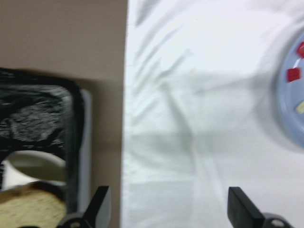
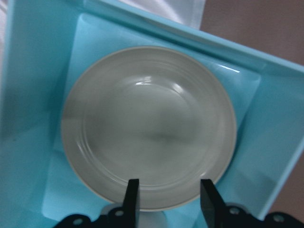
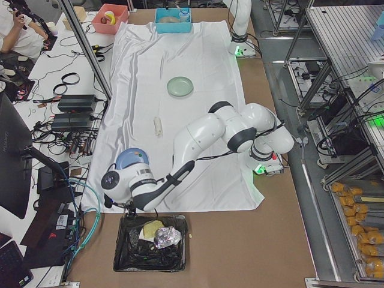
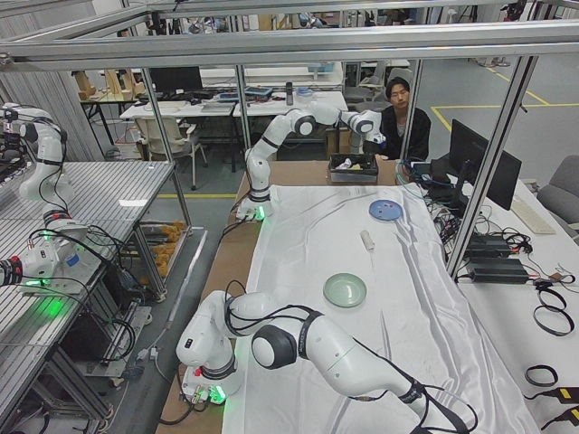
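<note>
In the left wrist view my left gripper stands open with nothing between its fingers, above the white cloth edge, between the black-lined bin [image 1: 33, 109] and a blue plate [image 1: 287, 104] with small red pieces. The bin holds a yellow sponge-like piece [image 3: 153, 229], a white item and crumpled foil [image 3: 168, 237]. In the right wrist view my right gripper is open over a blue bin [image 2: 33, 118] with a grey plate [image 2: 147, 128] inside.
A green plate [image 4: 344, 290] and a small white object [image 3: 158, 126] lie on the cloth. A red bin [image 3: 111, 24] stands on the side bench. Much of the cloth is clear.
</note>
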